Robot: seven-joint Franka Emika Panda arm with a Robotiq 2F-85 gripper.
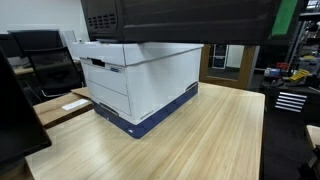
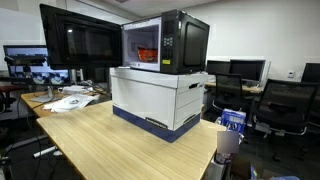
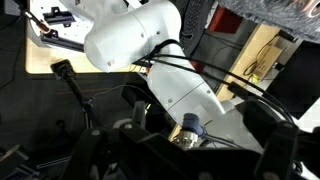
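Note:
My gripper shows only in the wrist view, its dark fingers standing wide apart along the lower part of the picture. Nothing is held between them. Behind them run white arm parts (image 3: 185, 75) and loose cables, over a dark floor. A black microwave (image 2: 185, 45) stands in exterior view 2, its door (image 2: 80, 42) swung wide to the left. Inside the lit cavity sits something orange-red (image 2: 147, 54), too small to make out. In exterior view 1 the microwave's dark underside and door (image 1: 190, 20) fill the top, hiding its inside.
The microwave rests on a white cardboard box (image 2: 140, 97) with a blue base (image 2: 150, 126). Bare wooden tabletop (image 1: 175, 140) lies in front of it. Office chairs (image 2: 285, 103) stand beyond the table, and papers (image 2: 72, 103) lie on a desk at the back left.

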